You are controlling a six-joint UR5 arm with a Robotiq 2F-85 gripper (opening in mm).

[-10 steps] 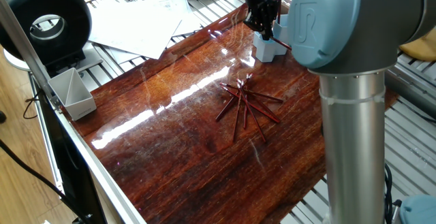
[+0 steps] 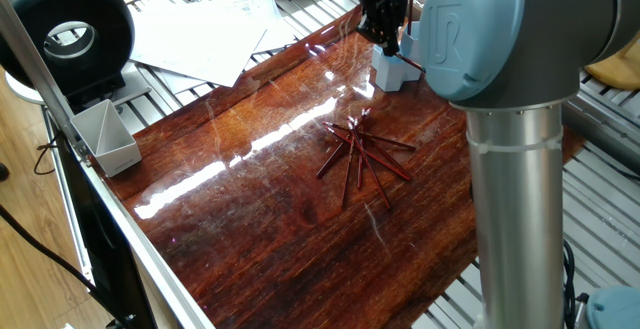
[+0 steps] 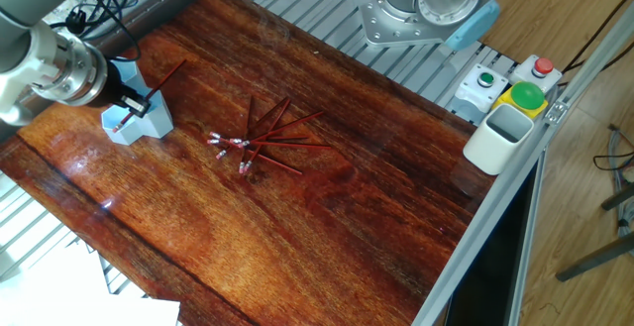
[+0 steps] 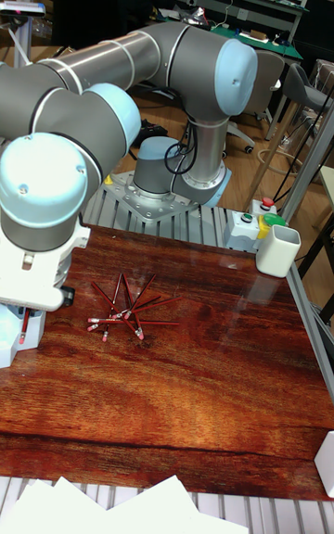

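Note:
Several dark red pencils (image 2: 365, 156) lie crossed in a loose fan on the wooden table, their pale eraser ends (image 3: 244, 166) bunched together. A light blue, multi-cell holder (image 3: 154, 123) stands near the table edge, with my black gripper (image 3: 139, 106) low over it. A slanted red pencil (image 3: 169, 76) crosses at the fingertips, and my gripper looks shut on it; the fingers themselves are small and dark. Another thin red pencil (image 2: 410, 7) rises upright by the holder in exterior view 1. In exterior view 3 the arm hides the fingers, and only part of the holder (image 4: 30, 336) shows.
A white open box (image 2: 106, 139) sits at one table edge, and a white cup (image 3: 497, 140) stands at a corner beside buttons (image 3: 528, 95). Paper sheets (image 2: 200, 34) lie off the table. Much of the wooden surface (image 3: 327, 247) is bare.
My gripper and the slanted pencil have shifted very slightly at the holder. The pile of pencils has stayed put.

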